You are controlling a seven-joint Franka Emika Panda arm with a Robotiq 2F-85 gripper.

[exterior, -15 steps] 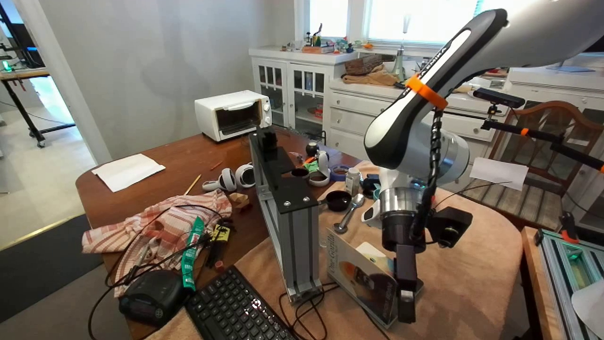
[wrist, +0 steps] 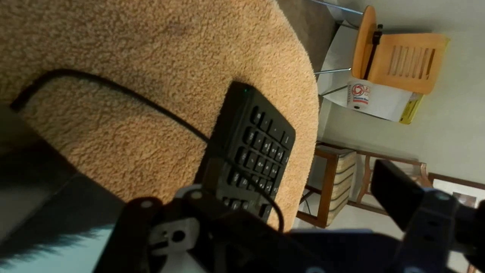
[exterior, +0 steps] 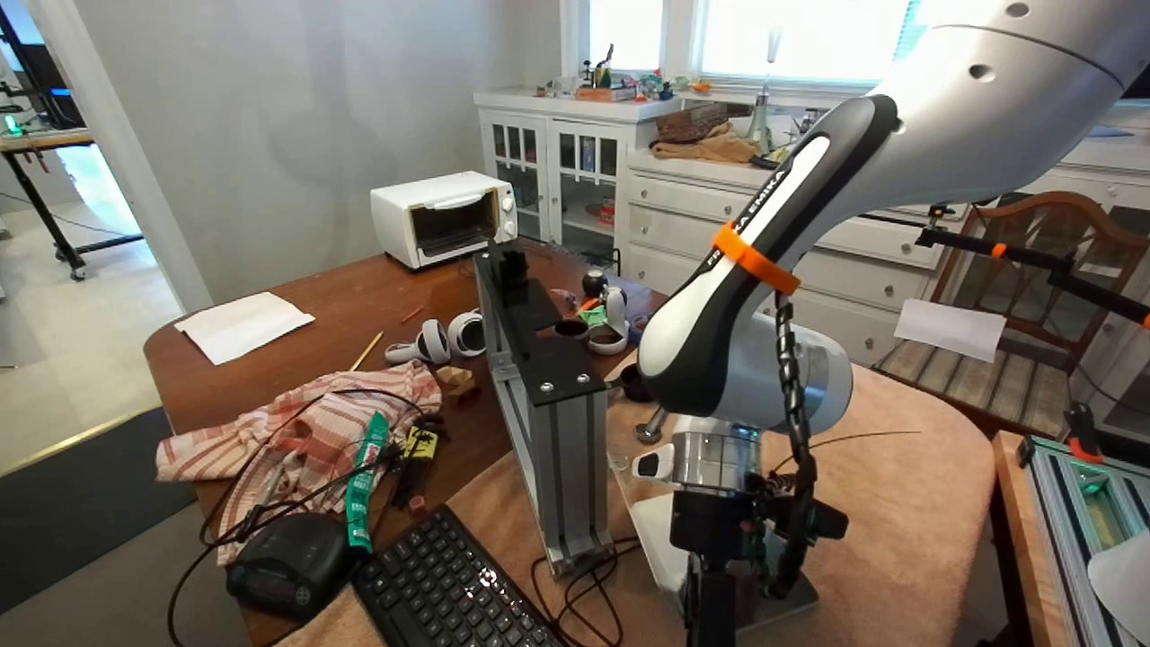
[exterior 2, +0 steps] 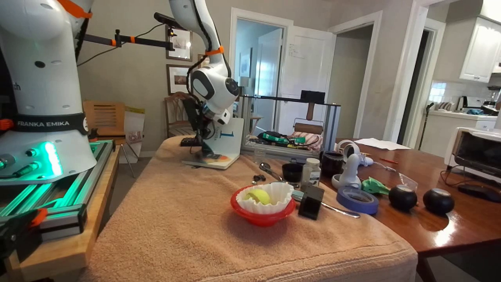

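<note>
A book stands partly open on the towel in exterior view 2, one white cover (exterior 2: 229,136) raised and the other side (exterior 2: 216,159) lying flat. In exterior view 1 only some of the book (exterior: 659,527) shows, behind the arm. My gripper (exterior 2: 202,134) is close beside the raised cover; whether they touch cannot be made out. Its dark fingers (wrist: 394,195) are spread apart in the wrist view, with no object held between them. A blurred pale-blue surface fills that view's lower left corner.
A metal frame (exterior: 561,464) stands beside the book. A black keyboard (exterior: 447,582) with a loose cable lies nearby. Farther along are a red bowl (exterior 2: 260,217) with a paper liner, a black cup (exterior 2: 292,174) and a bottle (exterior 2: 310,173). The towel's near part (exterior 2: 178,225) is clear.
In exterior view 1 the arm has moved left and lower, and its wrist has turned.
</note>
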